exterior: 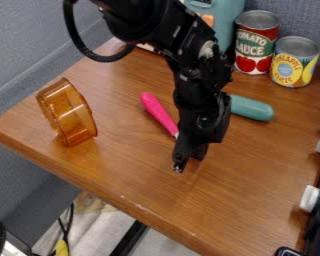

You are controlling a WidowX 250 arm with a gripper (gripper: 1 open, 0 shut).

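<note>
The black arm reaches down over the middle of the wooden table, its gripper (183, 160) low over the tabletop; whether the fingers are open or shut is unclear. Behind the wrist a pink-handled utensil (155, 108) lies on the table, its lower end partly hidden by the arm. A teal cylindrical object (250, 108) lies to the right of the wrist, partly hidden.
An amber translucent container (67, 110) sits on its side at the left. Two cans, tomato (255, 45) and yellow (294, 63), stand at the back right. A black appliance (318, 215) borders the right edge. The front of the tabletop (190, 210) is clear.
</note>
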